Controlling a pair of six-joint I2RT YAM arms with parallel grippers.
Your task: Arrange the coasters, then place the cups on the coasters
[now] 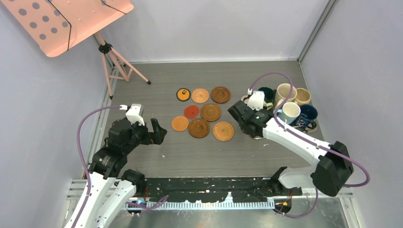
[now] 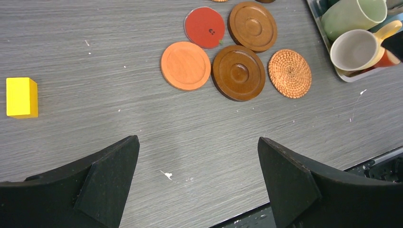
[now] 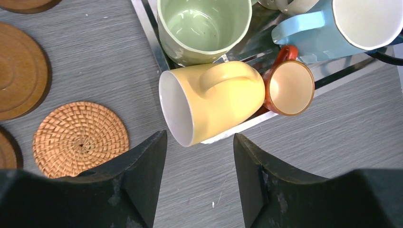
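Observation:
In the right wrist view a yellow cup [image 3: 218, 104] lies on its side at the front corner of a metal tray, its handle up. My right gripper hangs just in front of it, fingers apart, nothing between them. A woven round coaster [image 3: 81, 138] lies left of it, also seen in the top view [image 1: 223, 131], among several brown, orange and red coasters [image 1: 199, 128]. My left gripper stands open over bare table at the left, nothing between its fingers.
The tray [image 3: 153, 35] holds several more cups: green [image 3: 199, 26], blue [image 3: 351, 23], small red [image 3: 288, 88]. A yellow block [image 2: 21, 97] sits left. A tripod [image 1: 119, 61] stands back left. The table's front is clear.

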